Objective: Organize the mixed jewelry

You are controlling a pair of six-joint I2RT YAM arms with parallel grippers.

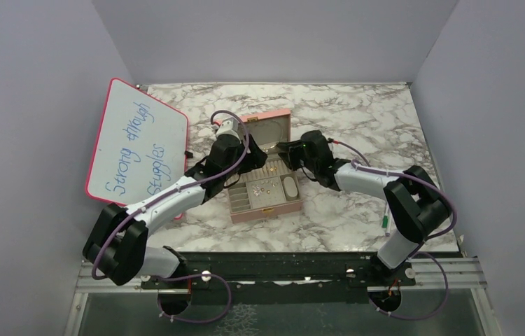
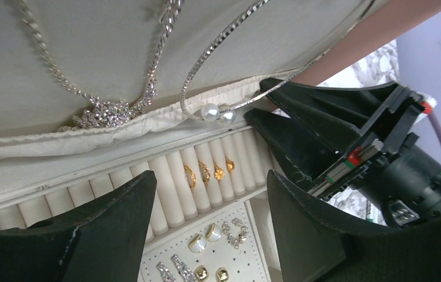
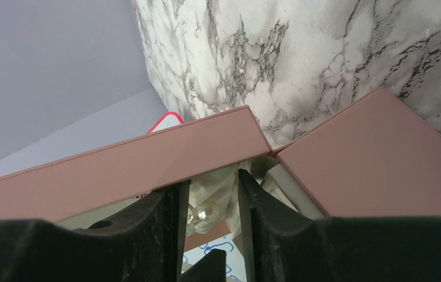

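An open pink jewelry box (image 1: 264, 215) holds silver necklaces in its lid pocket (image 2: 106, 135), among them a chain with pearls (image 2: 210, 111). Several gold rings (image 2: 219, 173) sit in the roll slots; earrings (image 2: 213, 232) lie on the padded tray below. My left gripper hangs open over the box, empty. My right gripper is at the right end of the lid pocket beside the pearls, its fingers partly apart; whether anything is between them is unclear.
A whiteboard (image 1: 134, 140) with blue writing lies at the left. Markers (image 1: 386, 220) lie at the right front. Marble table (image 1: 358, 105) is clear behind and right of the box.
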